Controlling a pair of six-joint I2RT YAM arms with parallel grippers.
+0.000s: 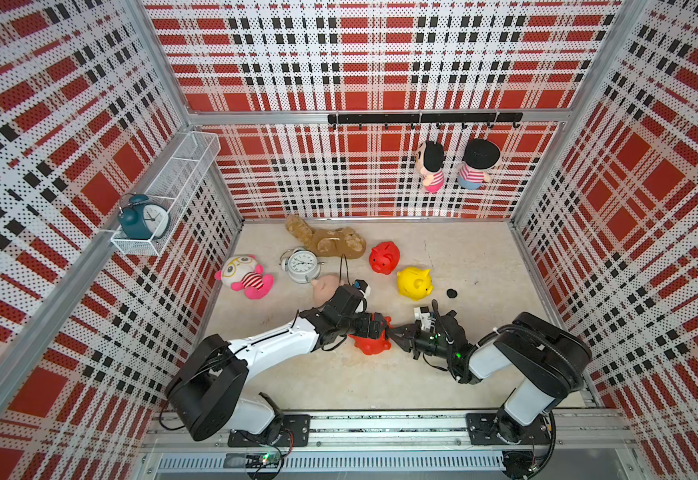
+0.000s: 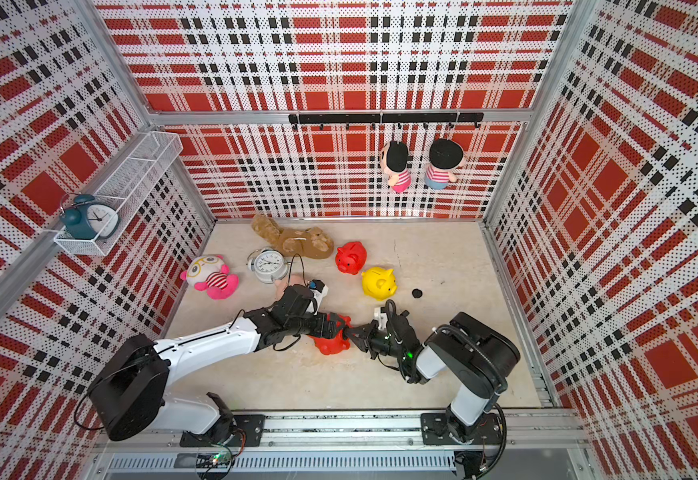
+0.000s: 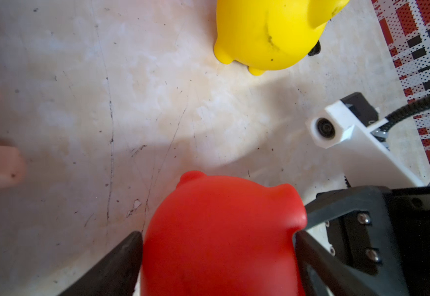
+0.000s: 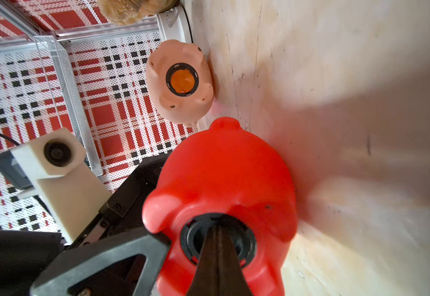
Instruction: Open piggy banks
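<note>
A red piggy bank [image 1: 371, 344] lies on its side at the front middle, its black bottom ring [image 4: 242, 239] facing my right gripper. My left gripper is open, with its fingers on either side of this pig. My right gripper is shut, its tips at the dark centre of the ring; whether they are inside cannot be told. A pink piggy bank [image 4: 179, 108] lies behind, its bottom showing an orange centre. A yellow piggy bank [image 1: 414, 284] and a second red piggy bank [image 1: 384, 257] stand farther back.
A small black disc [image 1: 451, 293] lies right of the yellow pig. An owl plush [image 1: 243, 276], a silver alarm clock [image 1: 300, 264] and a brown plush [image 1: 338, 242] occupy the back left. A wire basket [image 1: 173, 176] holds a teal clock. The back right is mostly clear.
</note>
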